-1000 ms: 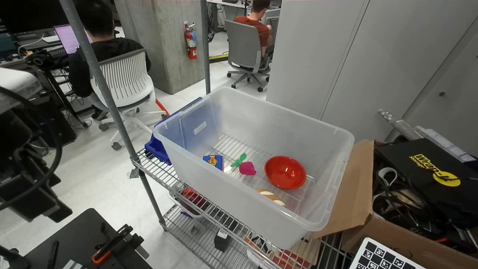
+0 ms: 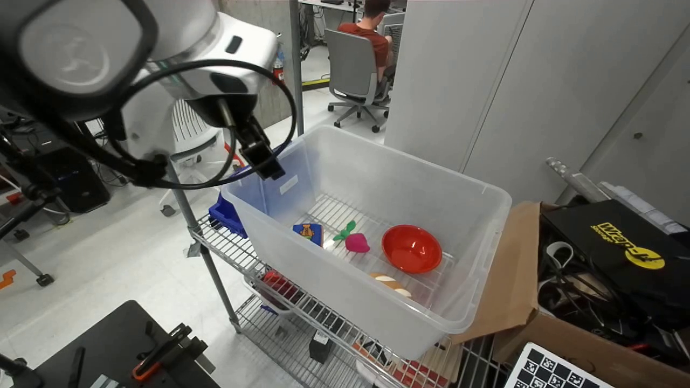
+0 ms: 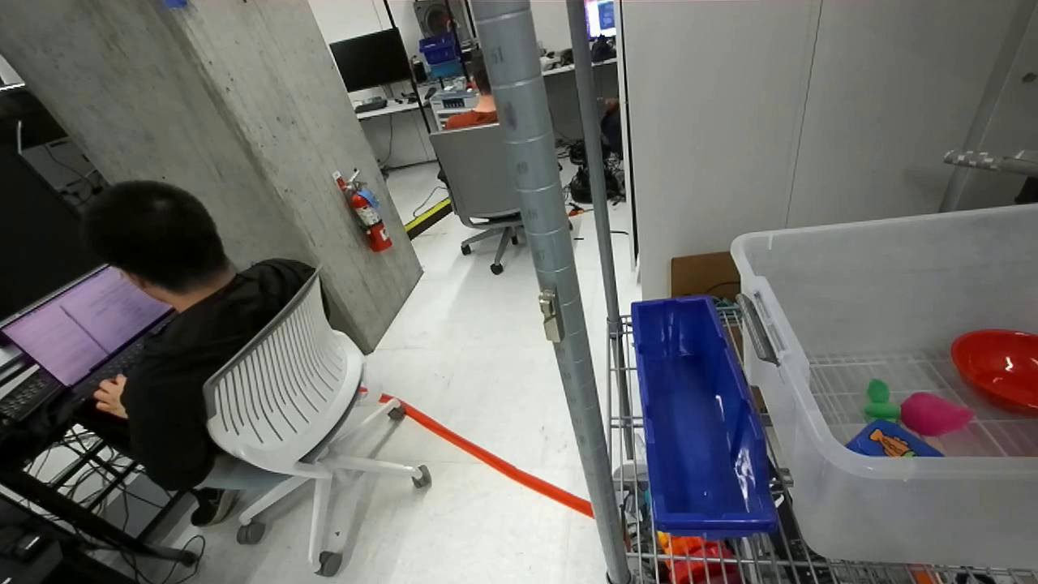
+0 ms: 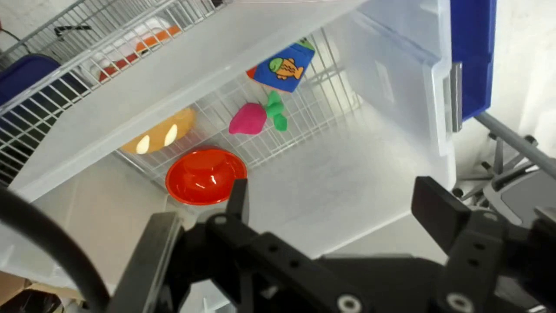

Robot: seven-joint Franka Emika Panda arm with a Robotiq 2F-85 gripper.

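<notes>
In the wrist view my gripper stands open, its two dark fingers wide apart with nothing between them. Exterior view 1 has the gripper [image 2: 265, 155] above the left end of the clear plastic bin [image 2: 466, 187]. Inside the bin lie a red bowl [image 2: 412, 249], a pink toy with green leaves [image 2: 357, 243], a blue item with a fish picture [image 4: 284, 68] and a tan bread-like toy with pale stripes [image 4: 161, 133]. All of them are apart from the fingers. Exterior view 2 does not show the gripper.
A blue tray [image 3: 701, 418] sits beside the bin on the wire shelf [image 2: 226, 249], near a metal post [image 3: 555, 292]. To the bin's right is an open cardboard box [image 2: 508, 278] full of cables. The bin's floor has bare patches between the toys.
My arm has come in from the left edge, rising and moving right, so the gripper is now by the bin's left end. The things in the bin have not moved.
</notes>
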